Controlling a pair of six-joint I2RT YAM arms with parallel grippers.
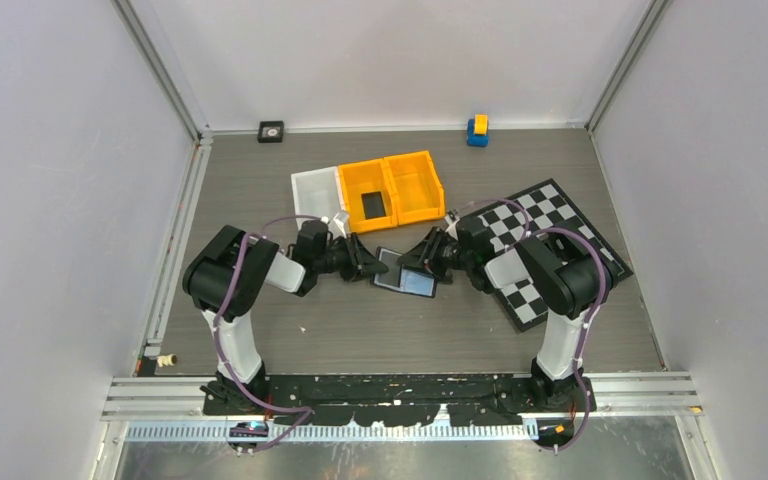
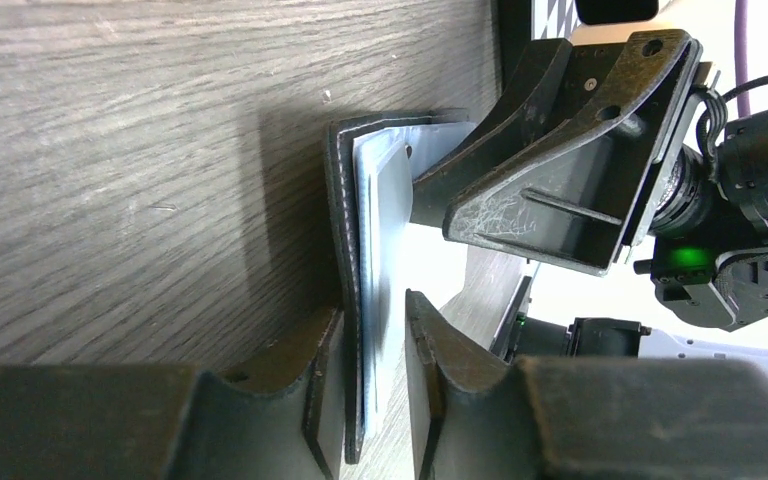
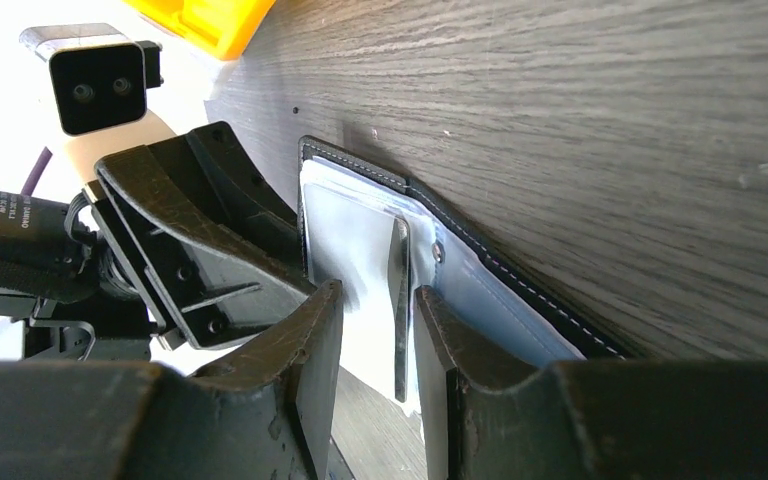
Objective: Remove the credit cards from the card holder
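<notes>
The open card holder [image 1: 410, 283], black with a stitched edge [image 3: 535, 285] and clear sleeves, lies between my two grippers on the table. My left gripper has its fingers either side of the holder's left edge, seen upright in the left wrist view; whether it grips cannot be told. My right gripper is part open, its fingertips at a white card stack [image 3: 355, 260] and a metal strip in the holder; contact is unclear.
Orange bins [image 1: 415, 185] and a white bin [image 1: 313, 185] stand behind the grippers. A checkered board [image 1: 550, 205] lies at the right. The front left of the table is clear but for a small pale part at its edge.
</notes>
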